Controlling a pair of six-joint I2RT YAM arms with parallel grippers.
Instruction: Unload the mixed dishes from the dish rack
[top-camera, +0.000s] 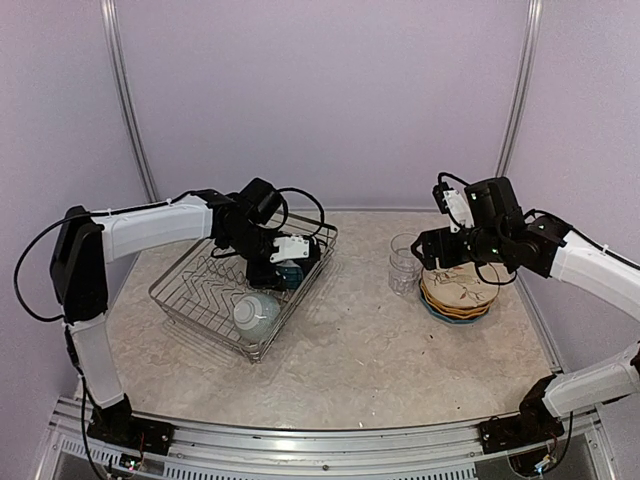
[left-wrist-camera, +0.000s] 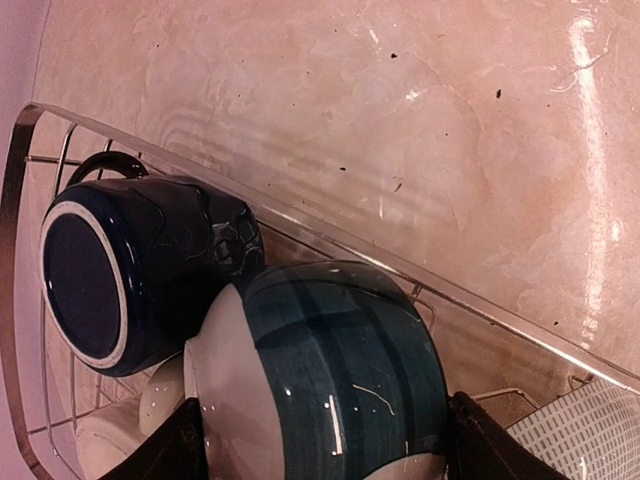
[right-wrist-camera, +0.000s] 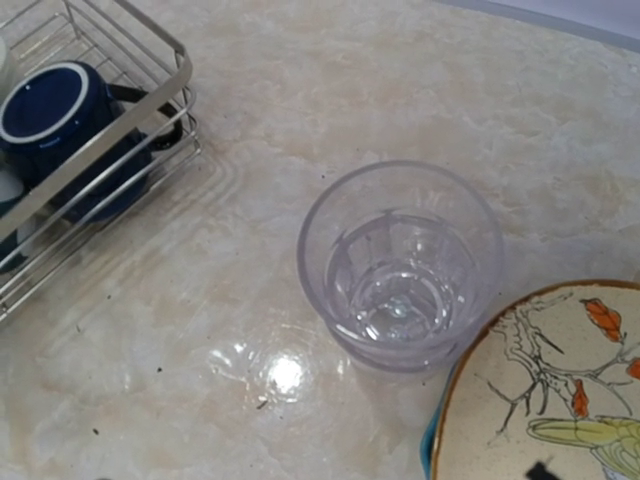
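Note:
In the metal dish rack (top-camera: 175, 285), my left gripper (top-camera: 270, 270) is around a teal-and-white mug (left-wrist-camera: 330, 370), fingers at either side; whether they grip it is unclear. A dark blue mug (left-wrist-camera: 85, 280) stands upside down beside it. A pale bowl or cup (top-camera: 255, 316) sits at the rack's front. On the right, a clear glass (right-wrist-camera: 400, 270) stands beside a stack of plates (right-wrist-camera: 540, 380). My right gripper (top-camera: 430, 250) hovers above them near the glass, nothing seen held, its fingers apart.
The middle and front of the counter (top-camera: 350, 360) are clear. Walls close off the back and both sides.

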